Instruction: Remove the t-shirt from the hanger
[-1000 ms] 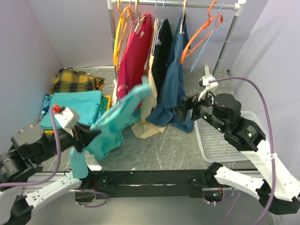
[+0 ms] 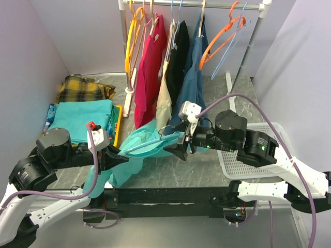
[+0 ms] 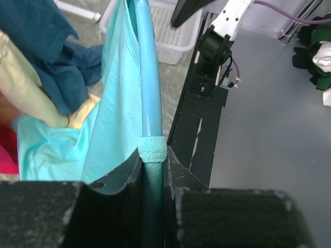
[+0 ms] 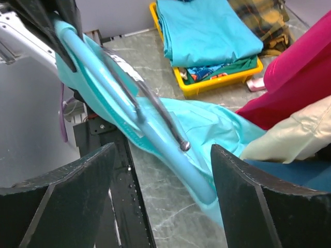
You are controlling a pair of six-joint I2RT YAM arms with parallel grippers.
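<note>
A turquoise t-shirt (image 2: 132, 165) hangs from a light blue hanger (image 2: 147, 144) held level above the front of the table. My left gripper (image 2: 117, 157) is shut on that hanger and the fabric round it; in the left wrist view the hanger tube (image 3: 150, 88) runs straight out from the fingers. My right gripper (image 2: 185, 144) stands open at the hanger's other end; in the right wrist view the hanger and shirt (image 4: 201, 124) lie just beyond and between its fingers.
Red, cream, black and blue garments (image 2: 150, 77) hang on the rail (image 2: 217, 5) with empty orange, yellow and blue hangers. A yellow basket (image 2: 118, 124) of folded clothes is at left, a white basket (image 2: 227, 165) at right.
My left gripper has moved right with the hanger and shirt, which has swung from upright-slanted to level. My right gripper has moved toward the front and left to the hanger's far end.
</note>
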